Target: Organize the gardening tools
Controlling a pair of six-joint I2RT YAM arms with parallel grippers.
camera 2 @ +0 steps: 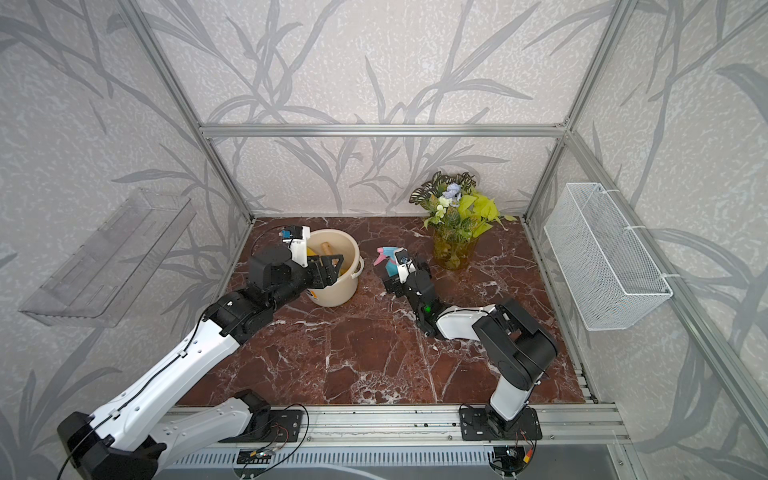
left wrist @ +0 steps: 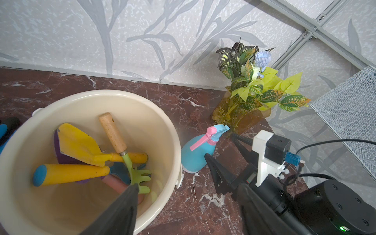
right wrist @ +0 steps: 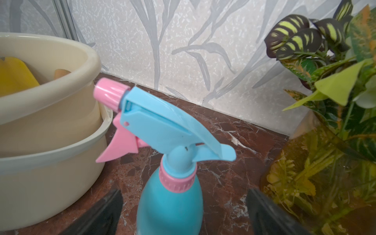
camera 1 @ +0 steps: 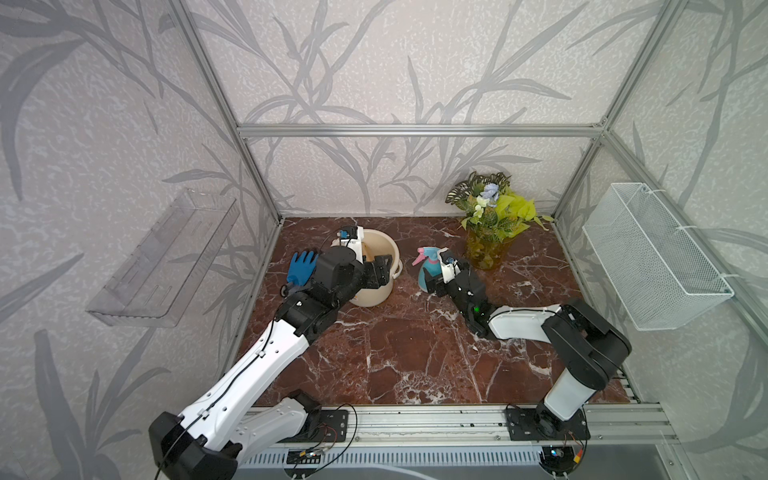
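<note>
A cream bucket (left wrist: 98, 203) holds yellow-handled tools (left wrist: 70, 174), a wooden-handled fork (left wrist: 111, 133) and other pieces. My left gripper (camera 1: 376, 270) hangs over it, open, nothing visible between its fingers. A blue spray bottle (right wrist: 168, 211) with pink trigger stands upright right of the bucket. My right gripper is beside and in front of it, open, with the bottle ahead between the fingertips but not visibly gripped. A blue glove-like item (camera 1: 301, 268) lies left of the bucket, partly behind the left arm.
A vase of plants (camera 1: 488, 248) stands back right, close to the bottle. A clear tray (camera 1: 160, 264) hangs on the left wall, a white mesh basket (camera 1: 656, 264) on the right. The front middle of the marble table is clear.
</note>
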